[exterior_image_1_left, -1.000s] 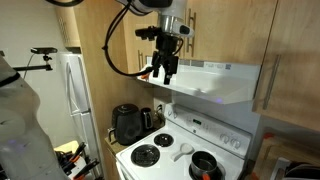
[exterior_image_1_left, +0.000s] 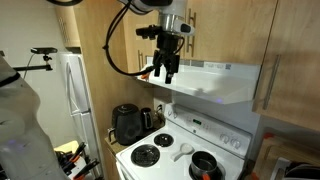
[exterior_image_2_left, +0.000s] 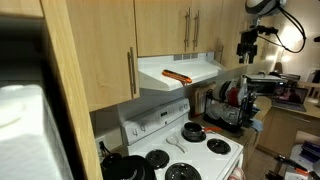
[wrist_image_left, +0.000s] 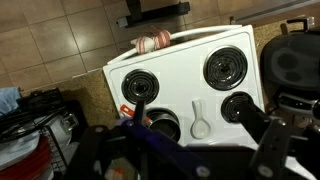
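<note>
High above the stove hangs my gripper (exterior_image_1_left: 163, 78), pointing down. Its two dark fingers stand apart in the wrist view, with nothing seen between them. On the white stove (wrist_image_left: 180, 80) below are a black pot (wrist_image_left: 163, 122) and a white spoon (wrist_image_left: 201, 122). The pot (exterior_image_1_left: 204, 160) sits on a burner, and the spoon (exterior_image_1_left: 182, 152) lies between the burners. From the side, the gripper (exterior_image_2_left: 247, 55) is level with the upper cabinets, well clear of the cooktop.
An orange object (exterior_image_2_left: 178, 76) lies on the white hood shelf (exterior_image_2_left: 165, 90). Black appliances (exterior_image_1_left: 126, 123) occupy the counter beside the stove. A striped towel (wrist_image_left: 152, 42) hangs at the oven's front bar. Wooden cabinets (exterior_image_1_left: 235, 45) stand close behind the arm.
</note>
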